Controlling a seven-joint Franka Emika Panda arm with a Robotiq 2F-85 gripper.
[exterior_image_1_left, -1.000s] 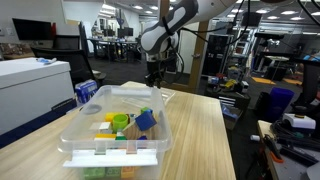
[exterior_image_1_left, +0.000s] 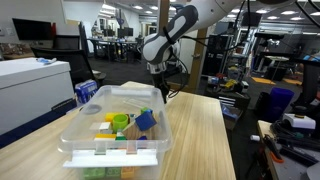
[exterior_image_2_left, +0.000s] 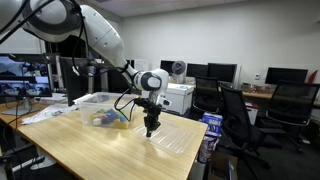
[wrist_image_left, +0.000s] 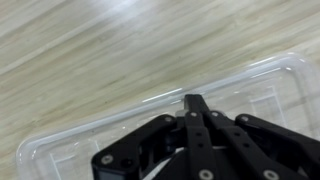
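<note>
A clear plastic bin (exterior_image_1_left: 152, 161) holds several coloured blocks, among them a blue block (exterior_image_1_left: 146, 120) and a green block (exterior_image_1_left: 120, 122). A clear, flat lid (exterior_image_2_left: 178, 137) lies on the wooden table beyond the bin. My gripper (exterior_image_2_left: 152, 131) points down at the lid, low over the table. Up close, the dark fingers are together near the lid's long raised edge (wrist_image_left: 140, 108). Nothing clearly shows between them; contact with the rim cannot be made out.
A blue can-like container (exterior_image_1_left: 86, 92) stands behind the bin, near a white box (exterior_image_1_left: 30, 88). Bare tabletop (exterior_image_2_left: 85, 152) stretches across the front. Office chairs (exterior_image_2_left: 245, 118) stand beyond the table's edge.
The arm has come toward the exterior view 1 camera and to the right, with its gripper lower. The bin and its blocks look the same.
</note>
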